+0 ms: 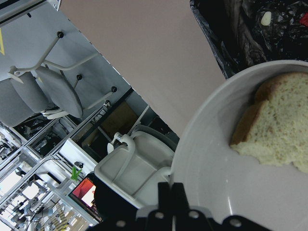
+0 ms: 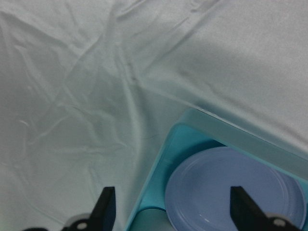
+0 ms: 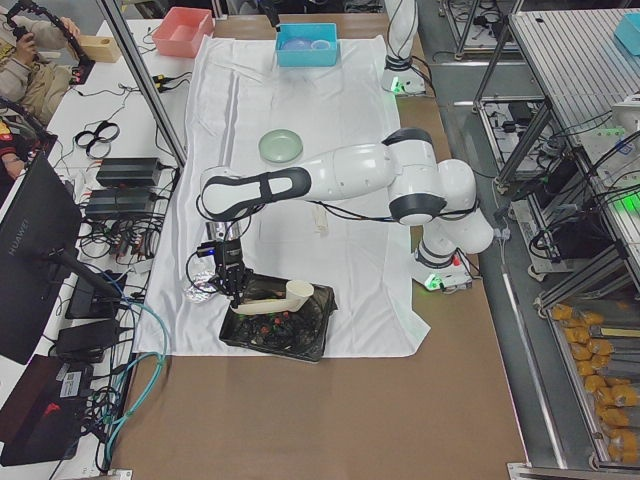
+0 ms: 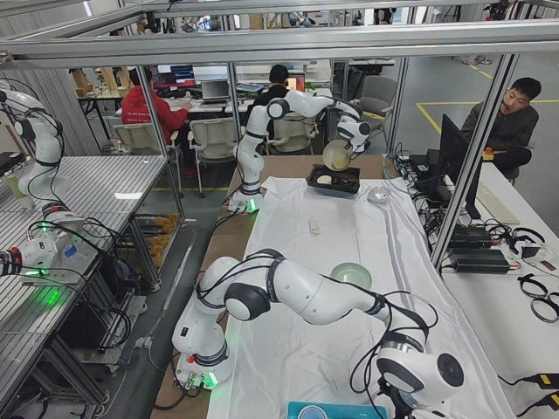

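Observation:
My left gripper (image 3: 236, 290) is shut on a white plate (image 1: 207, 178) with a slice of bread (image 1: 274, 125) on it, seen tilted above a black bag-lined bin (image 4: 319, 188). Dark scraps and a white cup lie in or at the bin, partly hidden in the camera views. My right gripper stands open above the corner of a blue bin (image 2: 207, 125), which holds a blue plate (image 2: 226, 183) and a cup (image 2: 149, 221).
A green plate (image 3: 280, 145) sits mid-table on the white cloth. Crumpled foil (image 4: 377, 195) lies beside the black bin. A small pale item (image 4: 314, 225) is on the cloth. Monitors and cables line one side.

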